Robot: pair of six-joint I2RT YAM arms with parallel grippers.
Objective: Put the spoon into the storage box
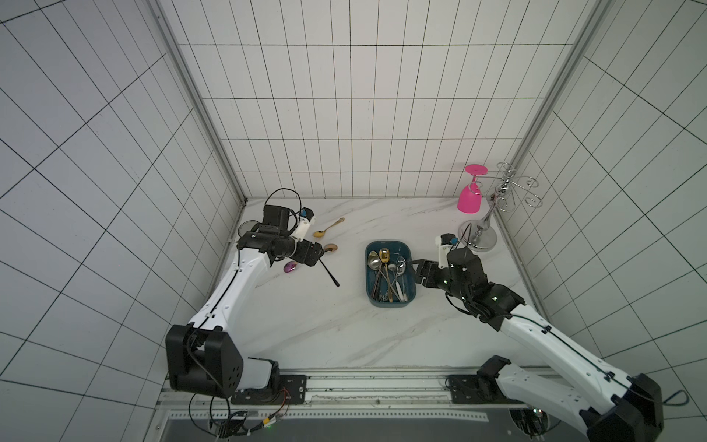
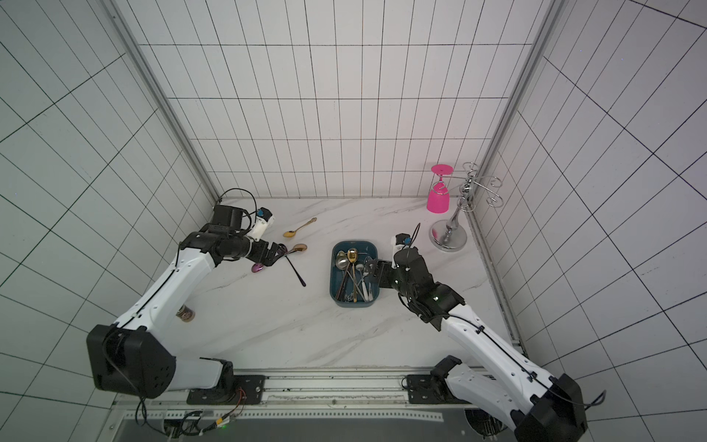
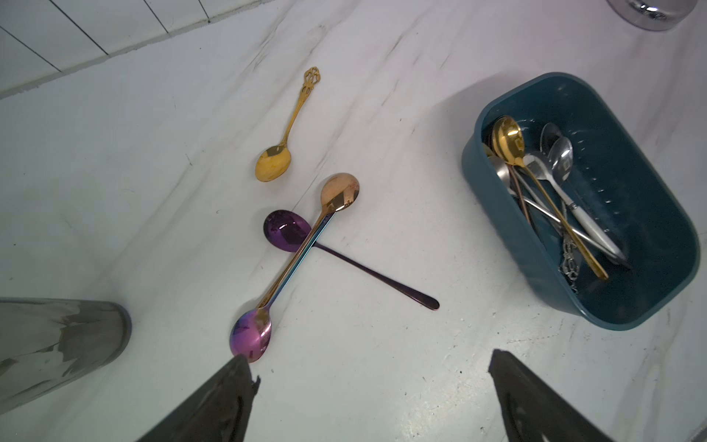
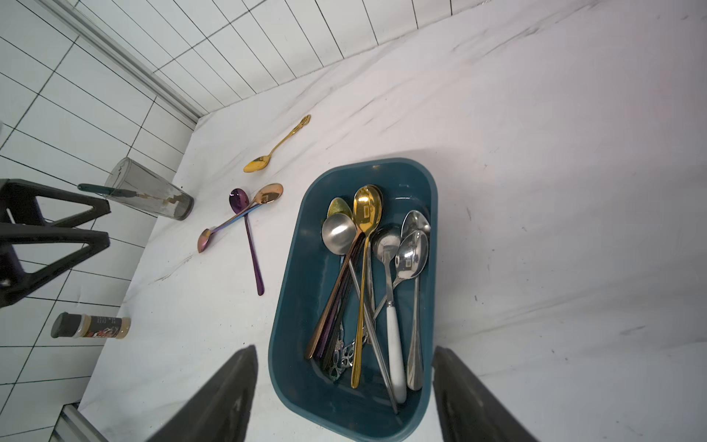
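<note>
The teal storage box (image 3: 500, 221) sits mid-table with several spoons in it. To its left lies a gold spoon (image 3: 273, 162). Closer to the front, a dark purple spoon (image 3: 375, 274) runs under a copper-bowled spoon (image 3: 339, 193) and a purple-bowled spoon (image 3: 251, 335), which appear to lie head to tail. My left gripper hovers above these, open and empty; in the top left view it hides part of them. My right gripper is at the box's right side, fingers (image 4: 234, 379) apart, with nothing held between them.
A clear glass (image 3: 62, 350) stands at the far left, with a small spice jar (image 4: 92, 325) in front of it. At the back right, a metal stand (image 1: 478, 235) carries a pink goblet (image 1: 470, 199). Front and back middle of the table are bare.
</note>
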